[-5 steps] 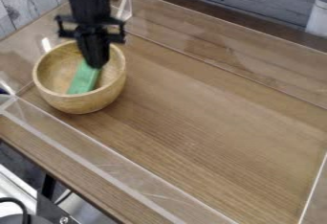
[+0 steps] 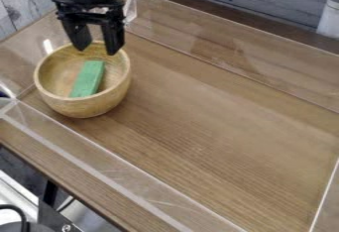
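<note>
A round tan bowl (image 2: pixel 114 95) sits on the wooden table at the left, with a long green block (image 2: pixel 89 77) lying inside it. My dark gripper (image 2: pixel 95 40) hangs over the back of the bowl, open, its two fingers spread apart above and behind the green block, with nothing seen between them.
The wooden table (image 2: pixel 219 127) is bare across the middle and right. A white cylindrical object (image 2: pixel 330 16) stands at the back right. Grey boards border the back left, and dark cables and metal parts show at the lower left corner.
My gripper rose from low over the bowl to hang over the bowl's back. The green block stays in the bowl.
</note>
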